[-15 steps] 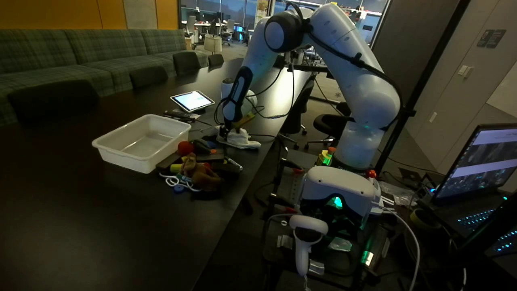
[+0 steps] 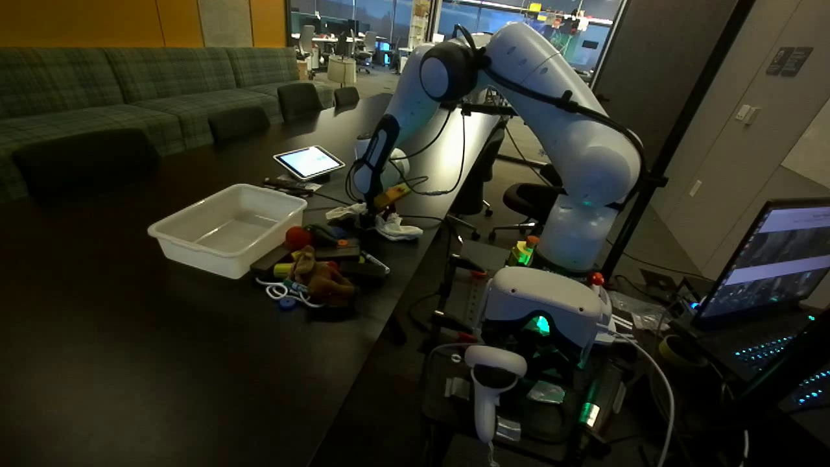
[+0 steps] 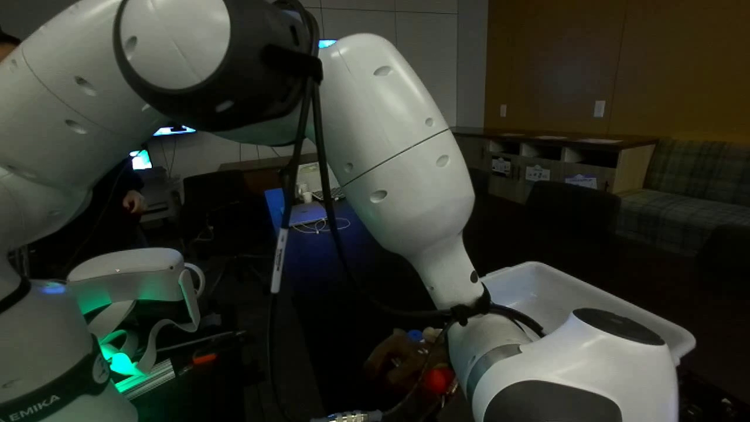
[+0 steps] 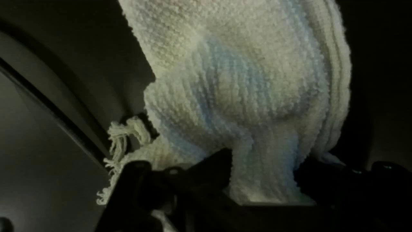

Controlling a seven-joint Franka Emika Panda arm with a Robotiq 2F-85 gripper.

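A white knitted cloth [image 4: 247,77] with faint blue tints fills the middle of the wrist view, folded and rumpled on the dark table. My gripper is low over its near part, the fingers [image 4: 216,170] standing apart with a fold of cloth rising between them. Whether both pads press on the fold cannot be told. In exterior view 1 the cloth [image 2: 399,228] shows on both sides of the dark gripper [image 2: 370,221], close to the table's right edge. Exterior view 2 has the fingers and cloth hidden.
An empty white bin [image 2: 229,231] stands to the left. Between bin and table edge lies a pile with a red ball [image 2: 297,237], a brown plush toy [image 2: 319,279] and a white cord [image 2: 284,292]. A lit tablet [image 2: 308,162] lies behind. The table's front left is bare.
The arm has come down and the gripper has shifted slightly right, deeper into the cloth. The cloth, bunched mostly right of the gripper before, now shows on both sides of it.
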